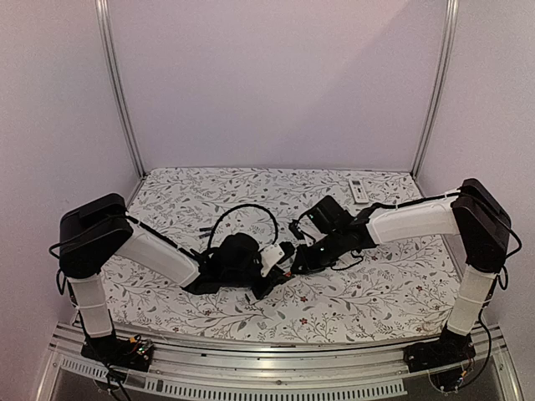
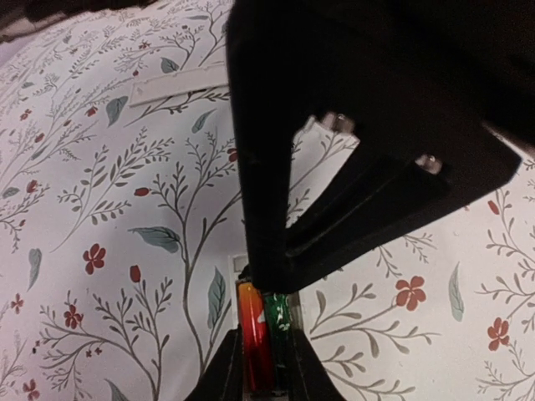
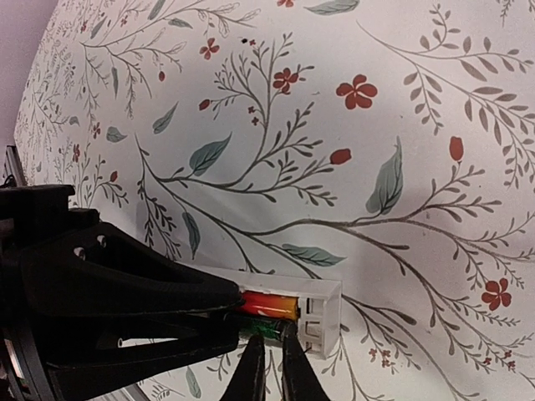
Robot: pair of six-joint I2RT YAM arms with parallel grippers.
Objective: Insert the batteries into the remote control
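A white remote (image 3: 331, 311) holds two batteries side by side in its open compartment, one orange-red (image 3: 272, 303) and one dark green (image 3: 266, 326). My left gripper is shut on the remote, a finger on each side of it. From the right, my right gripper (image 1: 292, 269) reaches to the compartment's end. Its fingertips are together with nothing visible between them, at the end of the green battery in the right wrist view. In the left wrist view they cover the batteries' upper ends, so how deep those ends sit cannot be told.
Another white device (image 1: 358, 190) lies at the back right of the patterned table. Small dark pieces (image 1: 206, 230) lie left of the middle, near a cable loop from the left arm. The table's front is clear. The two grippers are very close together.
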